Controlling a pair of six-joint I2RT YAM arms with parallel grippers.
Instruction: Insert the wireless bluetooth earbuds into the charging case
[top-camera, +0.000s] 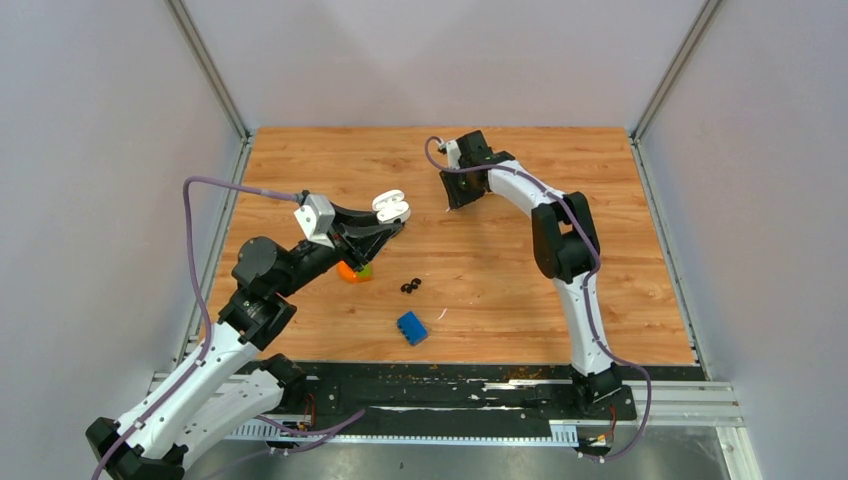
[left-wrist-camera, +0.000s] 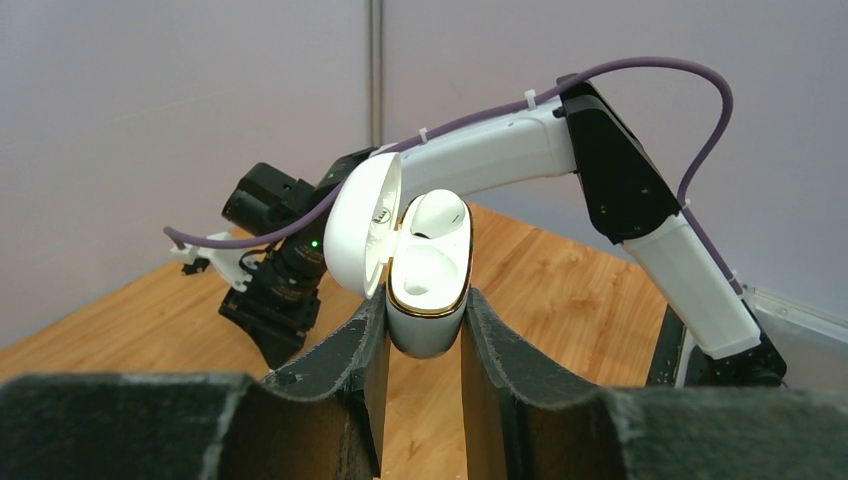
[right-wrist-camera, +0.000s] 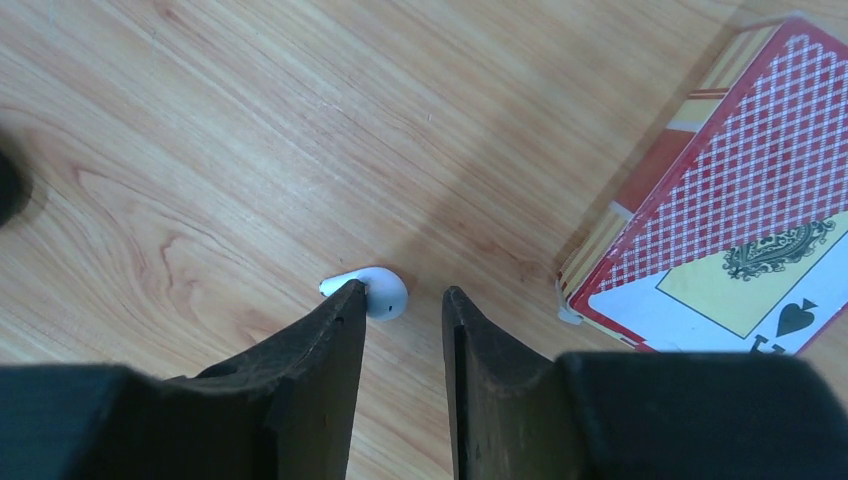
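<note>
My left gripper is shut on the white charging case (left-wrist-camera: 427, 262), held in the air with its lid open; an earbud and an empty well show in the left wrist view. A white earbud (right-wrist-camera: 384, 293) lies on the wood at the back of the table, under my right gripper. The right gripper's fingers are part open, the left one just over or beside the earbud's stem end; I cannot tell whether it touches.
A playing-card box (right-wrist-camera: 720, 230) lies right of the earbud. Small black pieces (top-camera: 410, 286), a blue block (top-camera: 411, 327) and an orange-green object (top-camera: 354, 273) lie in the middle and front. The table's right side is clear.
</note>
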